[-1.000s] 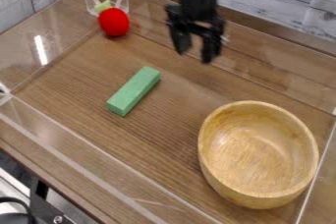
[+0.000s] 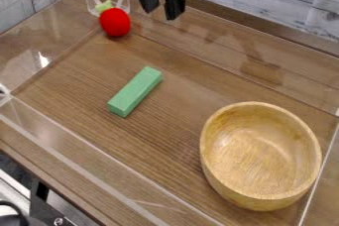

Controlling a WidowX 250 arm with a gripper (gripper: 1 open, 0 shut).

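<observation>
My black gripper [image 2: 162, 8] is at the top centre of the camera view, open, over the back of the wooden table, to the right of a red ball [image 2: 115, 23]. A green rectangular block [image 2: 135, 91] lies left of centre, and a large tan bowl [image 2: 257, 153] sits at the lower right.
A small pale object [image 2: 105, 6], unclear in shape, lies just behind the red ball at the table's back left. The middle and back right of the wooden table [image 2: 239, 61] are clear.
My gripper has moved back and to the left, from right of centre to the top of the view. The ball, block and bowl have not visibly moved.
</observation>
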